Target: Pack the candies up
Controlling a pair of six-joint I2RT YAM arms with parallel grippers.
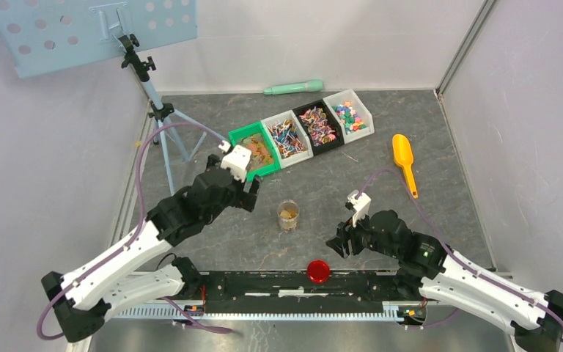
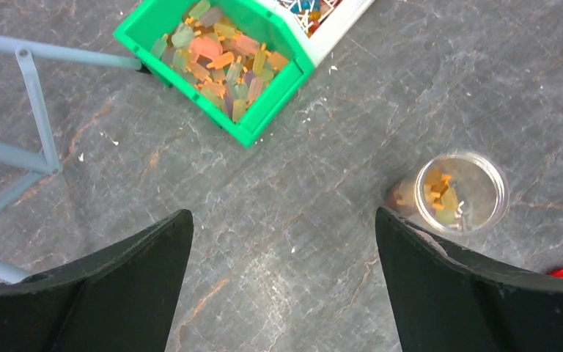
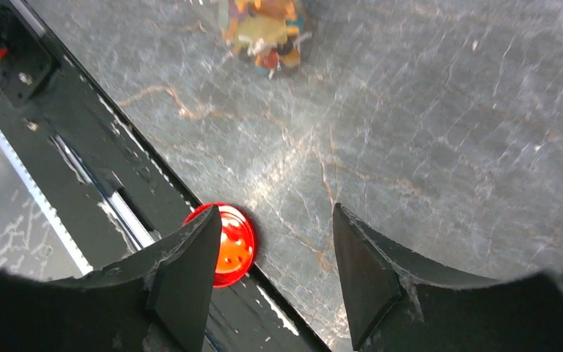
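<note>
A clear jar point(image 1: 288, 214) holding some candies stands mid-table; the right wrist view shows its colourful contents point(image 3: 264, 37). A red round lid point(image 1: 318, 271) lies at the front edge, between my right fingertips in that wrist view but below them. The green bin point(image 2: 271, 110) of gummy candies heads a row of bins, beside white point(image 1: 287, 150), black point(image 1: 321, 145) and another white bin point(image 1: 359, 132). My left gripper point(image 1: 245, 192) is open, empty, left of the jar. My right gripper point(image 1: 343, 243) is part open, empty, right of the jar, above the lid's right side.
A yellow scoop point(image 1: 402, 154) lies at the right, a green cylinder point(image 1: 293, 88) at the back. A blue tripod point(image 1: 168, 154) stands at the left. The grey table around the jar is clear.
</note>
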